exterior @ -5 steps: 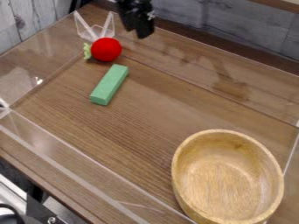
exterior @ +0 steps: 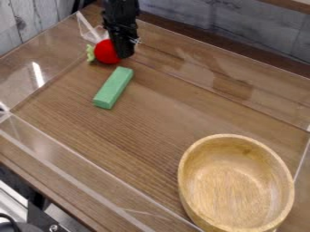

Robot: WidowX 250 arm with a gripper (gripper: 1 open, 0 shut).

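Note:
The black gripper (exterior: 121, 42) reaches in from the top and is low over a red round object (exterior: 105, 53) at the upper left, close to its right side; whether it touches it cannot be told. Green bits and a clear crinkled item (exterior: 93, 32) lie beside the red object. A green block (exterior: 112, 88) lies below on the wooden table (exterior: 169, 127). The fingertips are small and dark, so their state is unclear.
A large yellow bowl (exterior: 237, 181) sits at the lower right. The middle and right of the table are otherwise clear. A wall edge runs along the back, and dark clutter shows at the lower left corner.
The gripper has come down and toward the front, from the back edge to beside the red object. The objects on the table look largely unmoved.

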